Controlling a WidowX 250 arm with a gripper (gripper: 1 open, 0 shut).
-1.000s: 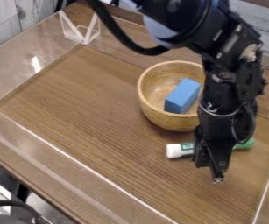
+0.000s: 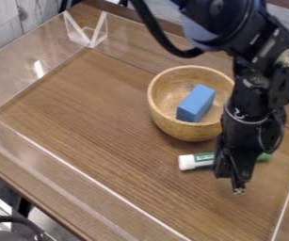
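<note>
The black gripper (image 2: 236,185) hangs low over the wooden table (image 2: 96,141) on the right side, its fingers pointing down and close together, with nothing visible between them. A white and green tube (image 2: 197,162) lies behind the fingertips, partly hidden by the gripper. A wooden bowl (image 2: 172,122) stands just behind the tube, holding a blue block (image 2: 197,103).
The left and front parts of the table are clear. Clear panels edge the table at the left, and a cable runs at the lower left corner.
The gripper has shifted slightly, staying low beside the tube. The bowl, block and tube look unmoved.
</note>
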